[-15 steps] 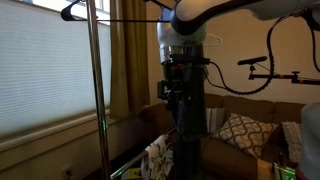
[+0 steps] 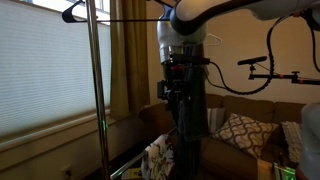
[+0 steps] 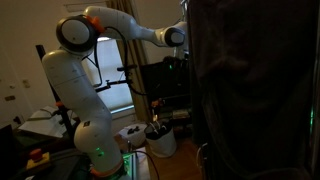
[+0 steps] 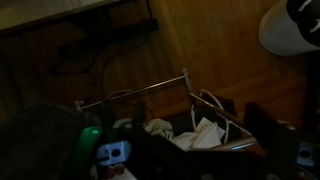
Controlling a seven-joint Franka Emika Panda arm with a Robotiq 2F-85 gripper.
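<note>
In the wrist view my gripper stands open, its dark fingers wide apart at the lower edge, with nothing visibly gripped. Exterior view 1 has the gripper [image 2: 182, 88] pointing down from the white arm [image 2: 190, 15], beside the metal pole [image 2: 98, 90] of a rack. Below it hangs a dark shape [image 2: 188, 150], too dim to make out. A dark hanger [image 2: 75, 13] shows at the top left. Large dark cloth [image 3: 260, 70] fills the right of exterior view 2 and hides the gripper there.
Light clothes [image 2: 158, 158] lie low near the rack's foot. A white bin [image 4: 285, 30] stands on the wooden floor [image 4: 215, 50]. Behind are a brown sofa [image 2: 230, 155] with a patterned pillow [image 2: 245, 132] and a window blind [image 2: 45, 70].
</note>
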